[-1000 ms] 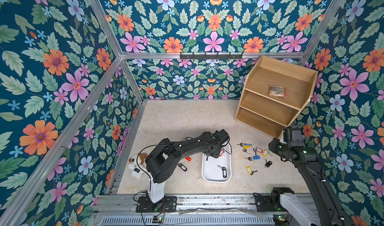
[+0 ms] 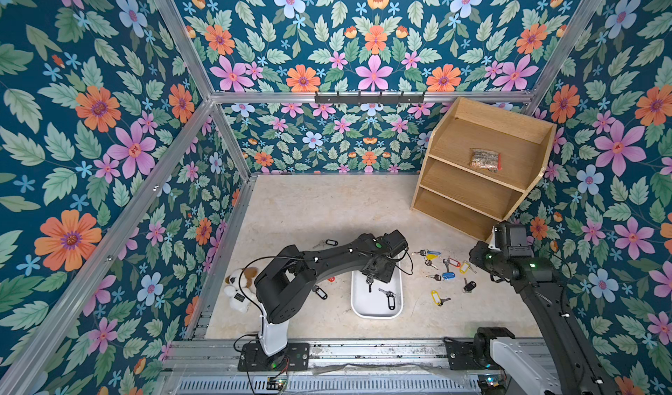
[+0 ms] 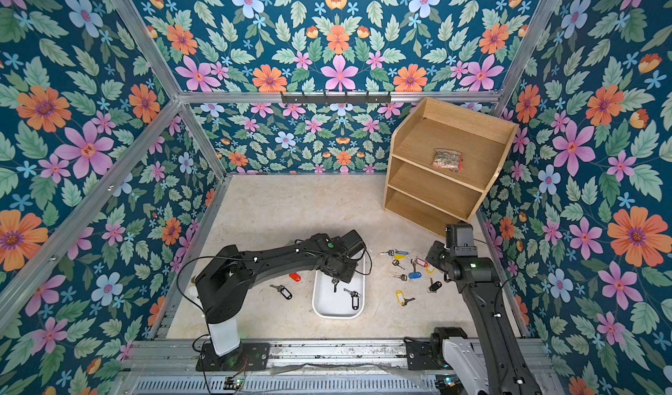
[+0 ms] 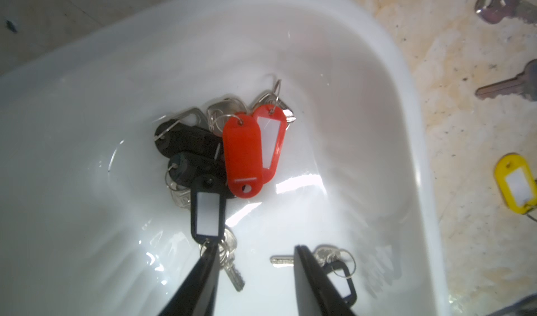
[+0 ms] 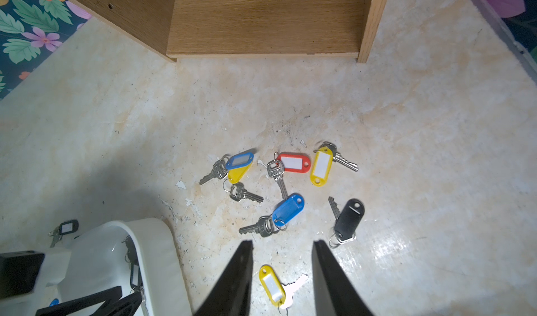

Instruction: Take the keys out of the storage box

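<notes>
In the left wrist view the white storage box (image 4: 358,204) holds a pile of keys: two with red tags (image 4: 242,153) and several with black tags (image 4: 208,212). Apart from that pile lies another black-tagged key (image 4: 341,282), near the box wall. My left gripper is over the box, its fingers spread, with no key gripped between them; one fingertip overlaps the lone key in view. In the right wrist view my right gripper stands part open above the table, empty. Below it lie a yellow-tagged key (image 5: 272,285) and a blue-tagged key (image 5: 288,208).
Several more tagged keys lie on the table right of the box, including a black-tagged one (image 5: 349,218). Behind them stands a wooden shelf (image 2: 476,164). Left of the box are a red tag (image 3: 294,276) and a black-tagged key (image 3: 282,291). The back left table is clear.
My left arm has shifted slightly, with its gripper moving a little right and nearer the front over the box. The box has moved slightly left. My right arm looks unmoved.
</notes>
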